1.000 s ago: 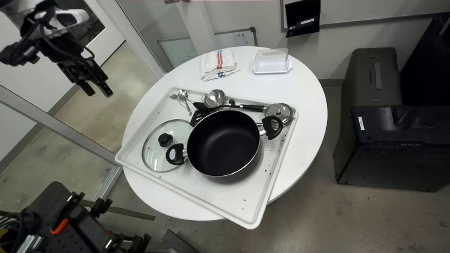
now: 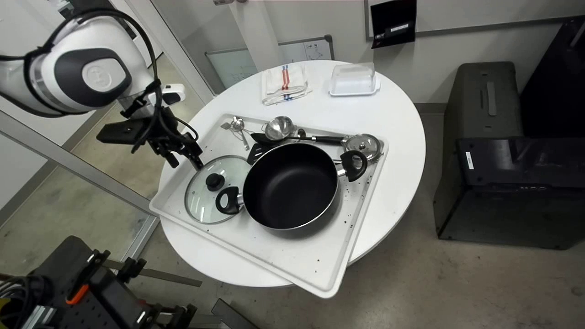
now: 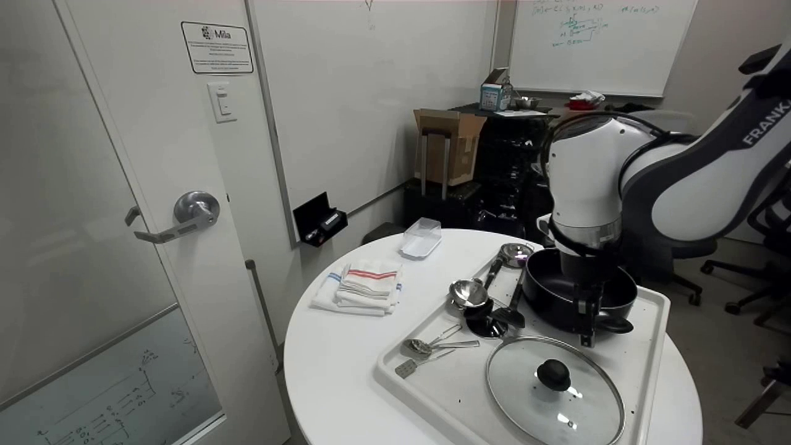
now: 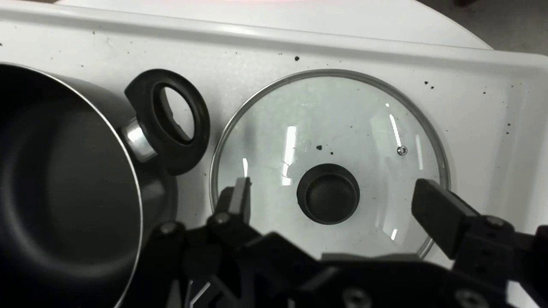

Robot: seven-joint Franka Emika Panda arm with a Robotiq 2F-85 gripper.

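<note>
A round glass lid (image 2: 200, 192) with a metal rim lies flat on the white tray (image 2: 263, 247). Its black knob (image 4: 329, 194) points up at the lid's centre. Beside the lid stands an empty black pot (image 2: 291, 186), one of its handles (image 4: 169, 123) close to the lid's rim. My gripper is open above the lid; in the wrist view the knob shows between its fingers, with nothing held. How much height separates the fingertips from the knob is hard to judge.
Small utensils (image 3: 435, 345), a little strainer (image 3: 468, 293) and a small lidded pot (image 2: 362, 145) lie along the tray's far side. Folded towels (image 2: 285, 84) and a clear-lidded white dish (image 2: 354, 80) sit on the round table. The tray's front corner is clear.
My arm has moved down and to the right in exterior view 1, from beyond the table to near the lid. Lid, pot and utensils have stayed in place.
</note>
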